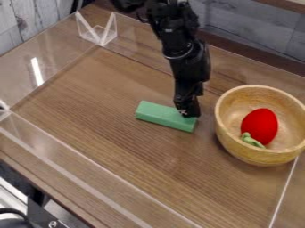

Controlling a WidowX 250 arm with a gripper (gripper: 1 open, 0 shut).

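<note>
The black arm reaches down from the top centre to a green block (161, 114) lying on the wooden table. The gripper (187, 110) is at the right end of the block, low over it or touching it. I cannot tell whether its fingers are open or closed on the block.
A tan bowl (274, 105) on the right holds a red object (259, 125) and a small green item (251, 142), close beside the gripper. A clear plastic object (99, 27) stands at the back left. The left and front of the table (95, 169) are bare.
</note>
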